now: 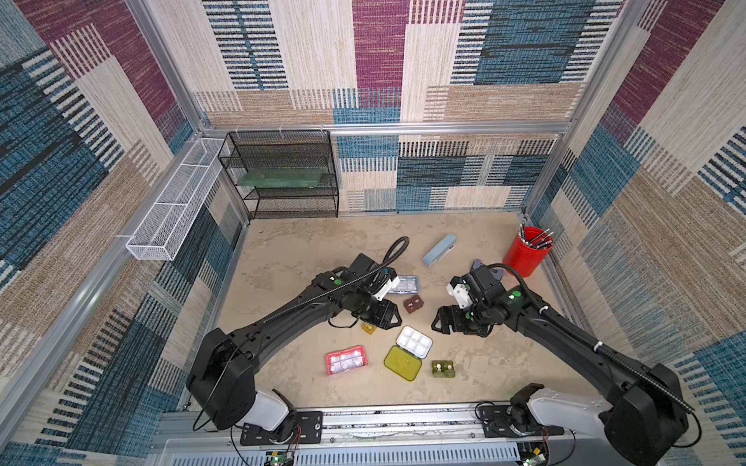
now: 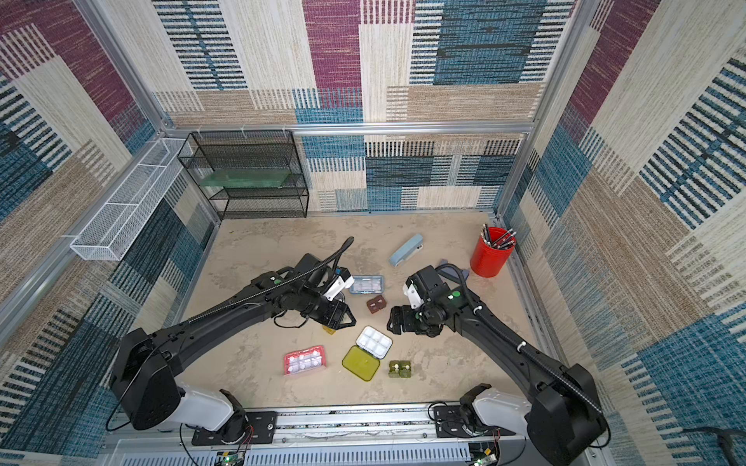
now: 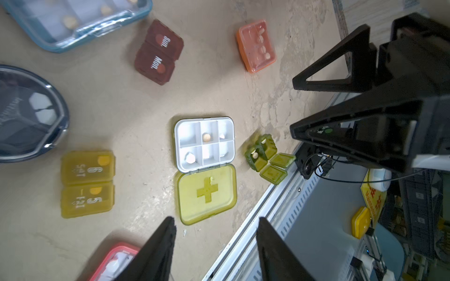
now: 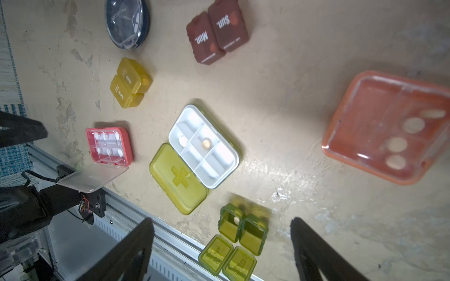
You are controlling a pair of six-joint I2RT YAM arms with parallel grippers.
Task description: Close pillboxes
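Note:
An open pillbox with white compartments (image 4: 211, 166) and yellow-green lid (image 4: 178, 178) lies front centre. A small green pillbox (image 4: 253, 234) stands open beside it. A red pillbox (image 4: 106, 144) has its clear lid open. The brown (image 3: 152, 65), yellow (image 3: 87, 201), round dark (image 3: 23, 112), blue (image 3: 79, 18) and salmon (image 4: 384, 131) pillboxes appear closed. My left gripper, above the middle, has its fingers apart and empty. My right gripper, over the right-middle area, stands open and empty above the table.
A stapler (image 1: 439, 248) and a red cup of pens (image 1: 527, 256) stand at the back right. A black wire rack (image 1: 279, 209) is at back left, a white wire basket (image 1: 151, 247) on the left wall. The back-left table is otherwise clear.

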